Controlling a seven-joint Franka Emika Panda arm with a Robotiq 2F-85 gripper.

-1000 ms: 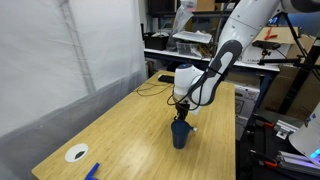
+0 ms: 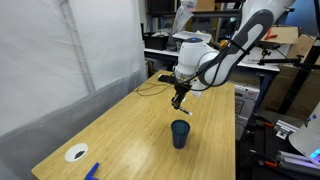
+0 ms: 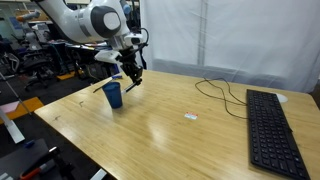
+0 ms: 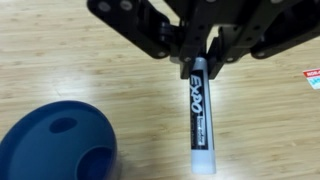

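My gripper is shut on a white Expo marker (image 4: 202, 125), which extends away from the fingers in the wrist view. A dark blue cup (image 2: 180, 135) stands upright on the wooden table, its mouth open upward. In the wrist view the cup (image 4: 62, 145) is at lower left, apart from the marker. The marker (image 2: 186, 109) hangs tilted above the table just behind the cup in exterior view 1. From the other side, the cup (image 3: 113, 96) has the gripper (image 3: 135, 80) slightly to its right and higher. Part of the cup's inside is hidden.
A black keyboard (image 3: 275, 135) lies across the table, with a thin cable (image 3: 222, 98) near it. A small red-and-white label (image 3: 191, 116) is on the tabletop. Exterior view 1 shows a white disc (image 2: 76, 152) and a blue object (image 2: 92, 171). Much of the table is bare.
My gripper has risen from low behind the cup, carrying the marker up with it. The cup appears to stay in place.
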